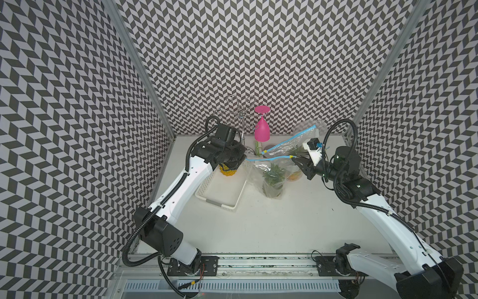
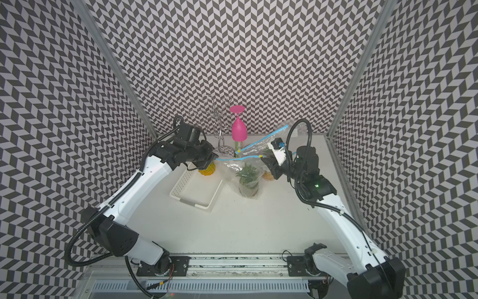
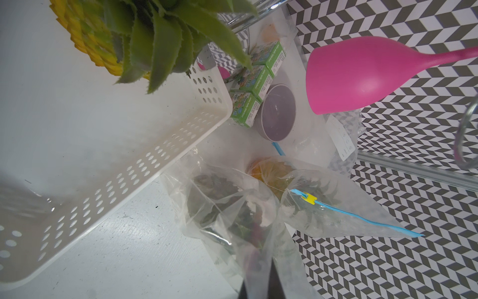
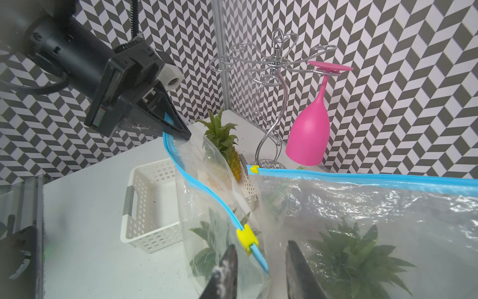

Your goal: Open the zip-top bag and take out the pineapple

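A clear zip top bag (image 1: 256, 175) with a blue zip stands mid-table, a leafy pineapple (image 1: 273, 174) showing through its plastic. My left gripper is shut on the zip's left end corner; in the right wrist view, the left fingers (image 4: 174, 122) pinch that end. The yellow slider (image 4: 247, 238) sits near the zip's other end. Just in front of my right gripper, the slider and zip end appear between its spread fingers, which do not visibly pinch them. The zip line looks closed along its length, though this is hard to tell.
A second blue-zipped bag (image 4: 378, 209) stands close behind and right, with a leafy fruit inside. At left is a white basket (image 1: 219, 203), a loose pineapple (image 4: 232, 162) by its far end. A pink goblet (image 1: 262, 129) hangs from a wire rack behind. The front table is clear.
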